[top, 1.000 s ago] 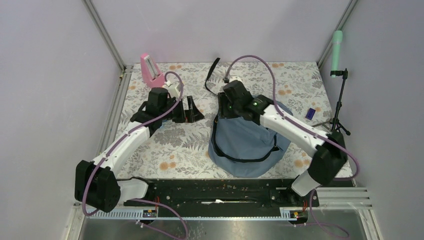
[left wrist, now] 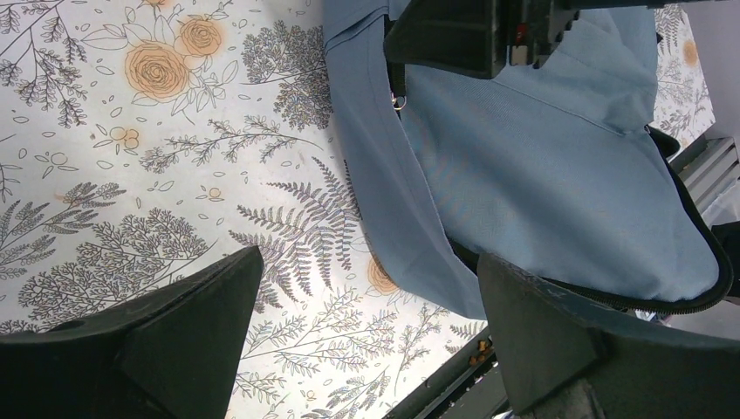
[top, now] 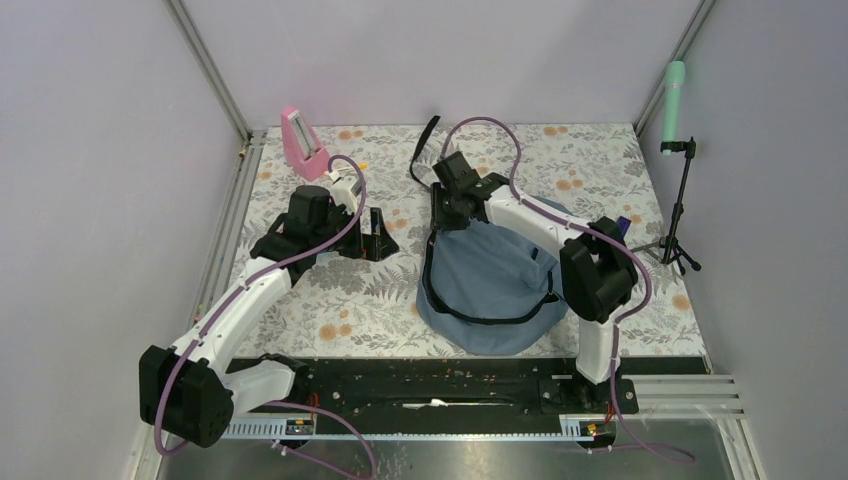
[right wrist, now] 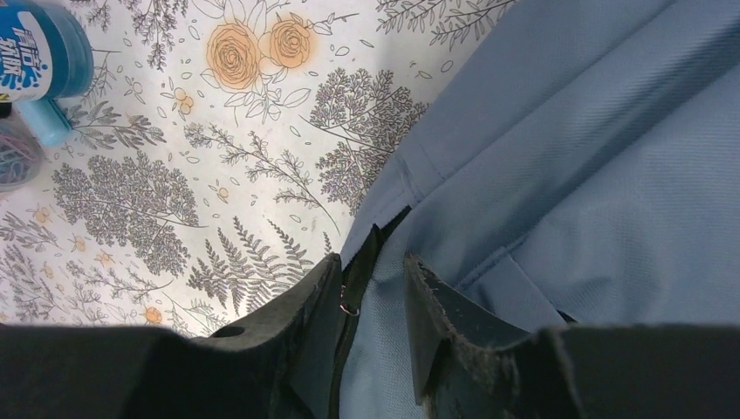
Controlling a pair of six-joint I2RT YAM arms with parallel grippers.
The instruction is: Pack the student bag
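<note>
The blue-grey bag [top: 490, 285] lies flat on the patterned table, its black zipper curving along the left and lower part. At the bag's upper left edge is my right gripper [top: 440, 210], fingers parted. In the right wrist view, the right gripper has its fingertips on either side of the black zipper end, close to a small metal zipper pull [right wrist: 350, 308]; whether they touch it I cannot tell. Left of the bag, my left gripper [top: 383, 233] stands open and empty above the table. The left wrist view shows bare patterned cloth and the bag's edge [left wrist: 384, 175] between its fingers.
A blue labelled container [right wrist: 65, 52] and a clear tub [right wrist: 17, 157] stand left of the bag. A pink stand [top: 303, 145] is at the back left. On the right are a purple item [top: 623, 225] and a tripod [top: 682, 210]. A black strap [top: 425, 140] lies behind the bag.
My right arm has swung in leftward, its elbow now over the bag's right side, while its gripper shifted only slightly around the bag's upper left edge. The left gripper has moved a little left and toward the front.
</note>
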